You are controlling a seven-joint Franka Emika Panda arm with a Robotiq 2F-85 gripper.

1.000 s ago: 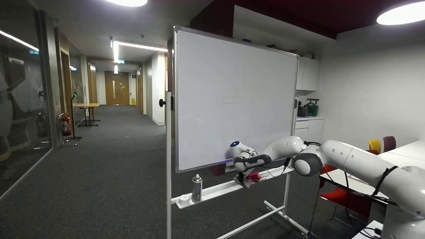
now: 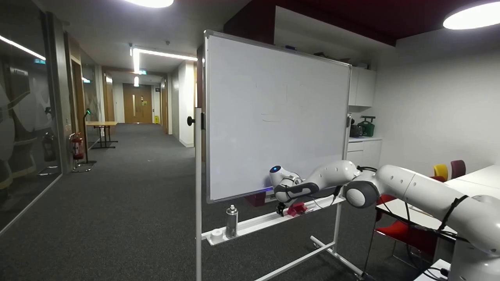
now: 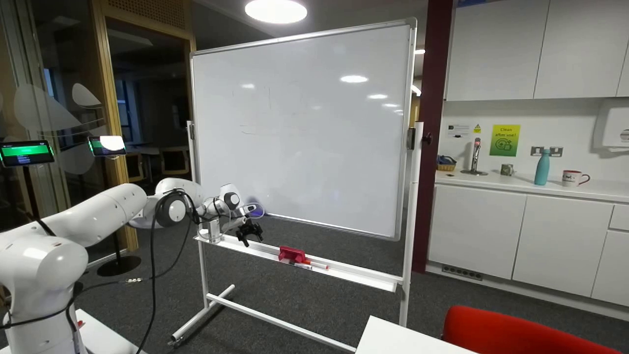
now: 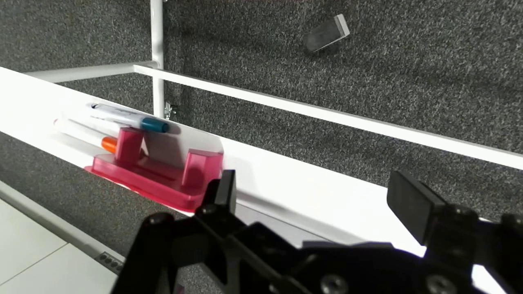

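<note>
My gripper is open over the whiteboard's white tray point(image 4: 284, 183), with nothing between its fingers. In exterior view 2 it hangs just above the tray's left part, below the board point(image 3: 300, 130). A dark block with a pale end face point(image 4: 329, 34), perhaps an eraser, shows against the carpet at the top of the wrist view, away from the fingers. One end of it is blurred. Beside my left-hand finger, the red holder point(image 4: 152, 179) sits on the tray. Next to it are a blue-capped marker point(image 4: 128, 117) and an orange-capped marker point(image 4: 86, 134).
A spray can point(image 2: 232, 221) and a white roll point(image 2: 216, 235) occupy one tray end. A horizontal white bar point(image 4: 314, 112) of the stand runs below. Between the holder and the can, the tray looks clear. A red chair point(image 3: 525, 330) stands in front.
The greyish block seen at my gripper a second ago is gone from there, and the fingers are now empty. The arm has hardly moved.
</note>
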